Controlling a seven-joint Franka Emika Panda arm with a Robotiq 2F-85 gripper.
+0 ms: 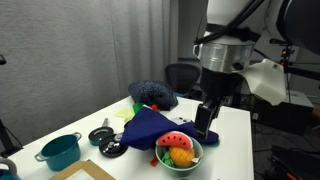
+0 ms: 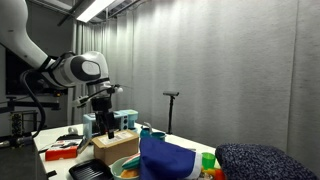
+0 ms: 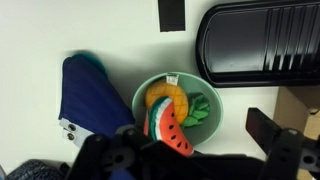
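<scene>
A pale green bowl (image 3: 207, 131) lies below my gripper in the wrist view. Inside it are a watermelon slice toy (image 3: 171, 128), an orange round toy (image 3: 168, 99) and a green leafy piece (image 3: 197, 108). My gripper is open, its dark fingers spread wide at the lower edge of that view, and it holds nothing. In exterior view 1 the gripper (image 1: 206, 125) hangs above and to the right of the bowl (image 1: 180, 170). A dark blue cloth (image 1: 148, 127) lies right behind the bowl.
A black tray (image 3: 258, 45) sits close beside the bowl. A teal pot (image 1: 61, 152), black pans (image 1: 101, 133) and a brown board (image 1: 82, 172) occupy the table's left side. A dark textured bundle (image 2: 262, 162) lies past the cloth. A green cup and red and yellow items show between them.
</scene>
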